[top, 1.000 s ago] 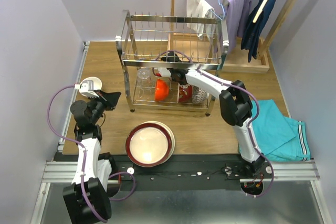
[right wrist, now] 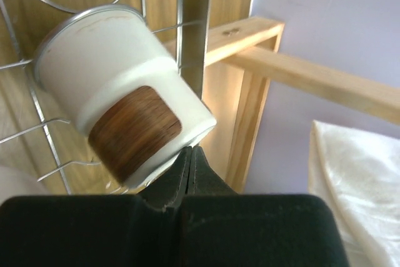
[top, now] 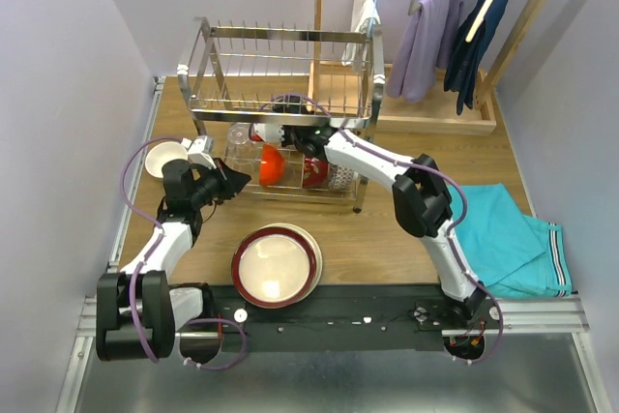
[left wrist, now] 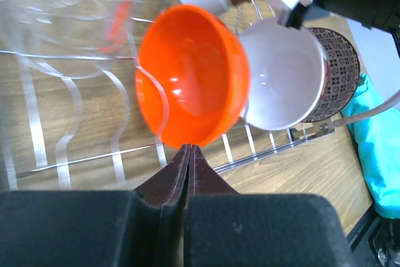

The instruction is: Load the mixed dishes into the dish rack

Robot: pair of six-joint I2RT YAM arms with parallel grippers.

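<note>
The dish rack holds an orange bowl, a glass, a white bowl and a patterned cup on its lower tier. My left gripper is shut at the rack's left front, nothing visible between its fingers. My right gripper is shut inside the rack, its tips at a white cup with a brown patch. A stack of plates lies in front of the rack.
A white dish sits at the left. Teal cloth covers the right front. Hanging clothes and a wooden stand fill the back right. Bare wood shows left of the plates.
The rack with its dishes has shifted left. My right arm has moved left with it. My left gripper has moved right and slightly forward, toward the rack's front.
</note>
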